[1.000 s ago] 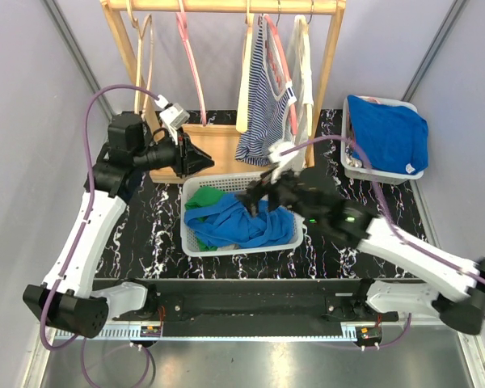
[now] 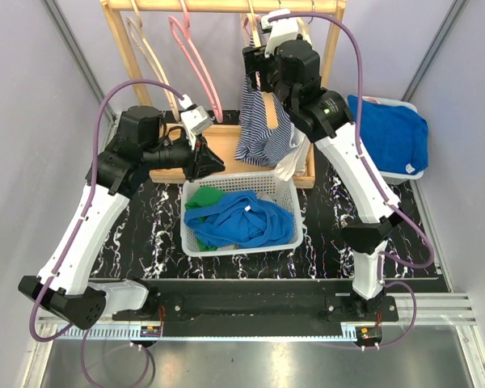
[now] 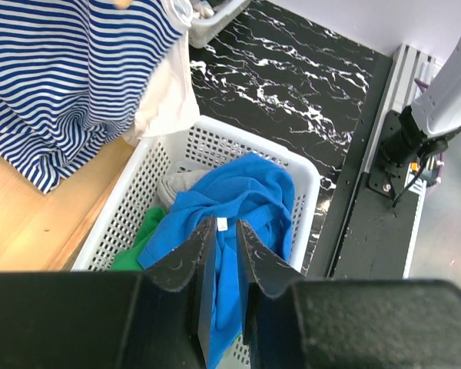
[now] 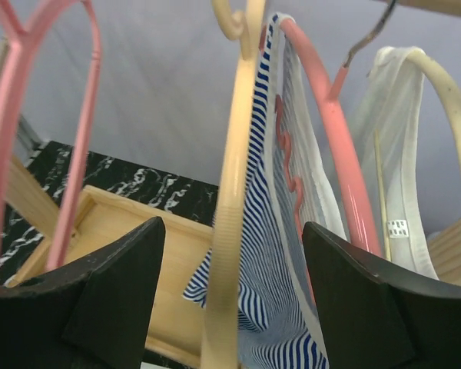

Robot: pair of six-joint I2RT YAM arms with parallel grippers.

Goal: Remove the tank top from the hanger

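The striped tank top hangs from the rack on a pink hanger, between a pale wooden hanger and a white garment. My right gripper is up at the hangers; in its wrist view its fingers are apart around the wooden hanger and the edge of the striped cloth, with no grip visible. My left gripper hovers left of the tank top, above the basket's back; its fingertips are close together with a narrow gap, nothing seen held.
A white basket of blue and green cloth sits in front of the wooden stand. Another basket with blue cloth is at back right. Empty pink hangers hang to the left.
My right arm has risen quickly from above the basket to the hangers at the rack. The left gripper has shifted slightly right, and the hangers near it have swung.
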